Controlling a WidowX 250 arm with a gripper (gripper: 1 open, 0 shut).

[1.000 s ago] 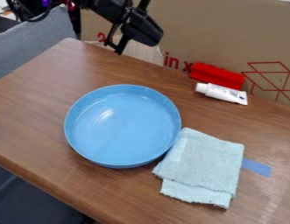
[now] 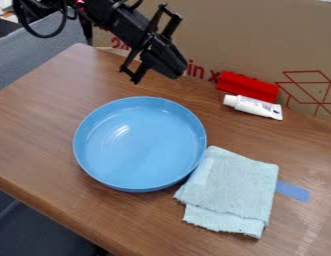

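My black gripper (image 2: 152,55) hangs over the back of the table, above and behind a round blue plate (image 2: 140,143). Whether its fingers are open or shut is hard to tell from this angle; I see nothing held. A folded pale blue cloth (image 2: 229,191) lies right of the plate, near the front edge. A white tube (image 2: 252,107) lies in front of a red object (image 2: 247,86) at the back right.
A cardboard box (image 2: 288,45) stands along the back of the wooden table (image 2: 45,135). A strip of blue tape (image 2: 293,190) is right of the cloth. The table's left part is clear.
My gripper has moved downward over the last second, toward the table. The plate, cloth, tube and red object have stayed where they were.
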